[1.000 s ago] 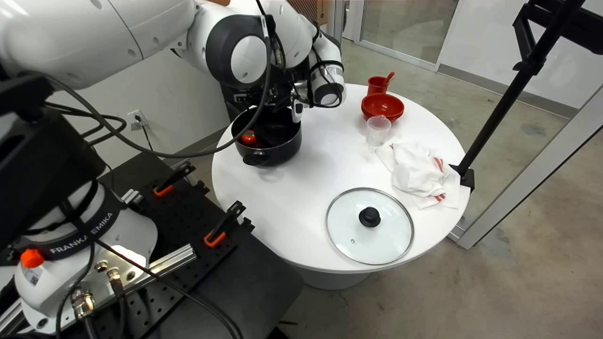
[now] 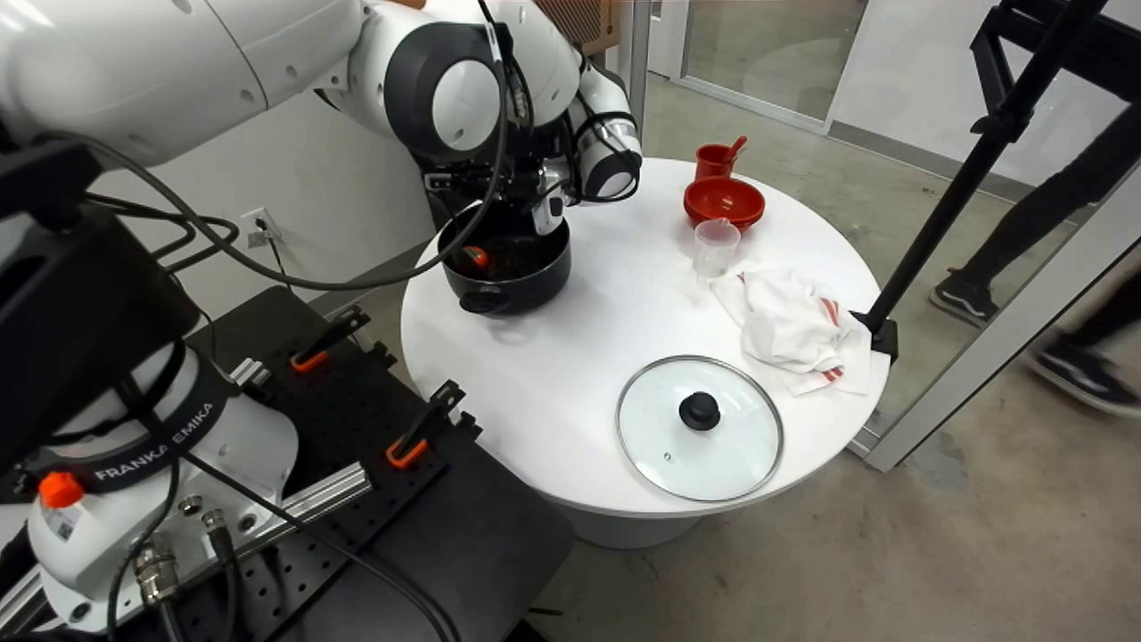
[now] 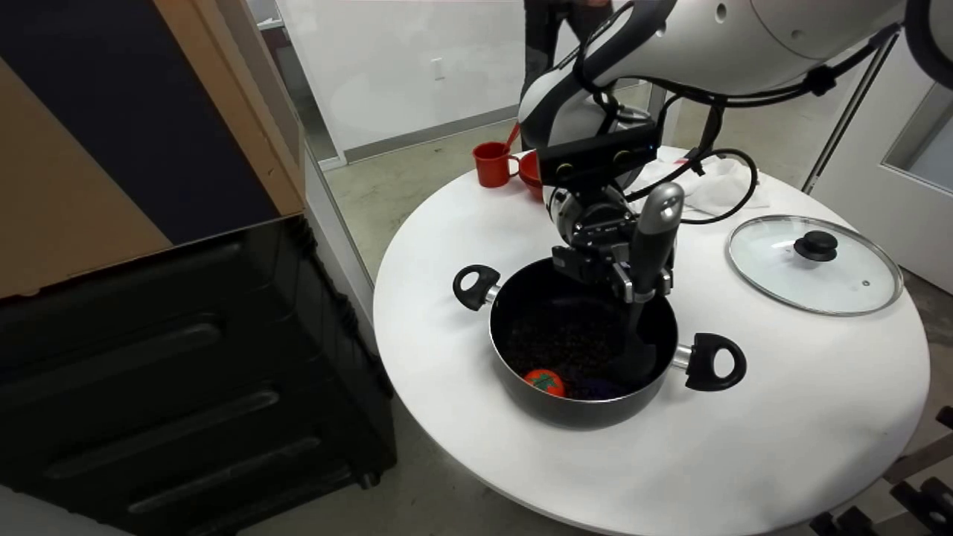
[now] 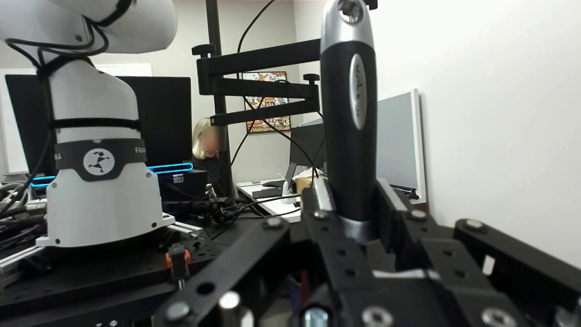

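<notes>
Over the black pot (image 3: 585, 412), my gripper (image 3: 645, 284) is shut on the thick handle of a black utensil (image 3: 657, 234). That handle (image 4: 351, 131) stands upright between my fingers in the wrist view, black with a silver end. The utensil's dark head (image 3: 636, 357) is down inside the pot, among dark small pieces (image 3: 572, 344) like beans. A red tomato (image 3: 544, 383) with a green top lies at the pot's near wall in exterior view 2. Arm and cables partly cover the pot (image 2: 521, 294) in exterior view 1.
A glass lid (image 2: 663, 439) lies flat on the white table (image 2: 578, 374). Farther back are a white cloth (image 2: 792, 326), a clear cup (image 2: 716, 251), red bowls (image 2: 724, 201) and a red mug (image 2: 712, 162). Bare table separates pot and lid.
My gripper has shifted slightly left in exterior view 1. The tomato sits a little differently in the pot and shows less. Walking legs have come into view at the right.
</notes>
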